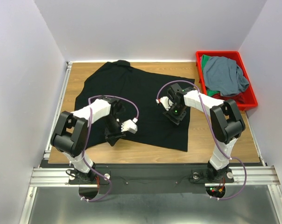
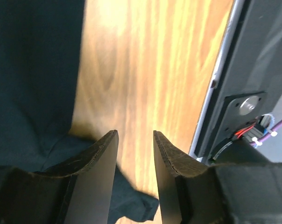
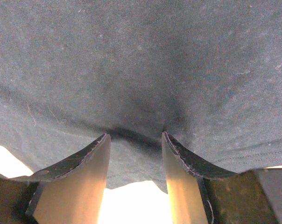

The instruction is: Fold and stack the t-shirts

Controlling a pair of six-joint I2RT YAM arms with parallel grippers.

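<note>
A black t-shirt [image 1: 148,100] lies spread across the wooden table, one sleeve toward the back left and its hem to the right. In the top view my left gripper [image 1: 114,140] hovers at the shirt's front edge. Seen from the left wrist, its fingers [image 2: 101,161] stand apart, with bare wood and a dark sleeve [image 2: 134,205] beneath and nothing held. My right gripper [image 1: 174,120] is over the shirt's right part. From the right wrist its fingers [image 3: 96,161] are spread above the dark cloth [image 3: 131,70], with no fabric between them.
At the back right stands a red bin [image 1: 250,100] with grey [image 1: 225,76] and green [image 1: 205,60] cloth inside. Bare table [image 1: 155,156] shows along the front and at the right.
</note>
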